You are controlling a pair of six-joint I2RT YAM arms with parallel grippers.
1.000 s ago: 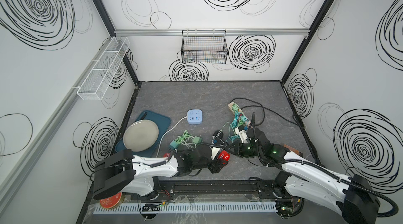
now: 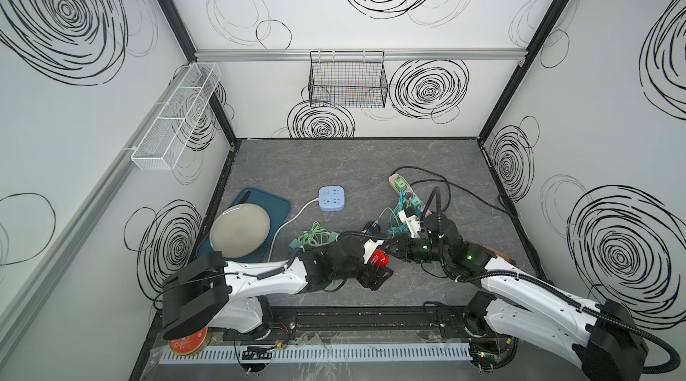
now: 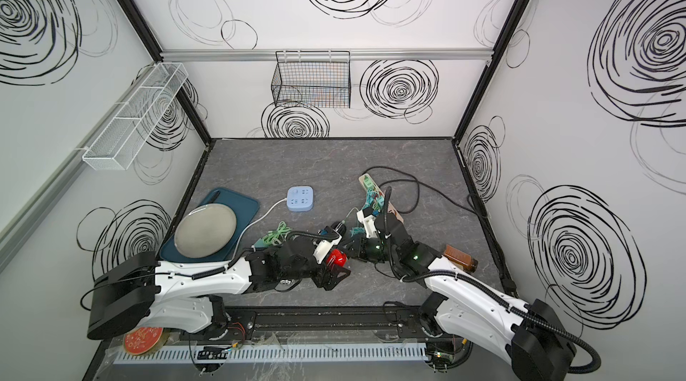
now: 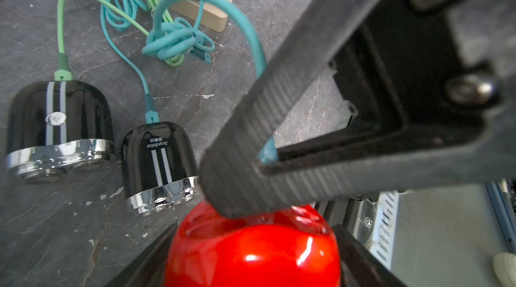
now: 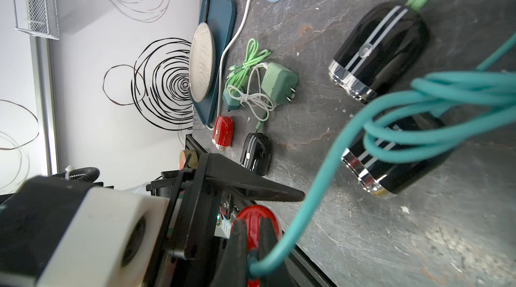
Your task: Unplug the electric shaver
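A red electric shaver (image 4: 252, 257) is between the blurred dark fingers of my left gripper (image 2: 377, 266), which appears shut around its body. The teal cable (image 5: 317, 190) runs to the shaver's end, where my right gripper is shut on its teal plug (image 4: 267, 152). The right gripper's dark finger (image 4: 242, 179) covers part of the shaver in the left wrist view. In the right wrist view the plug overlaps the red shaver (image 5: 257, 214); whether it still sits in the socket is hidden.
Two black shavers (image 4: 59, 125) with cables lie close below the grippers. A power strip (image 2: 400, 184) with adapters and cords stands behind the right arm. Green adapters (image 5: 279, 82), a blue socket block (image 2: 331, 199) and a plate (image 2: 240, 231) are leftward. The back table is clear.
The left gripper and red shaver have shifted slightly and turned a little. The right gripper has moved little.
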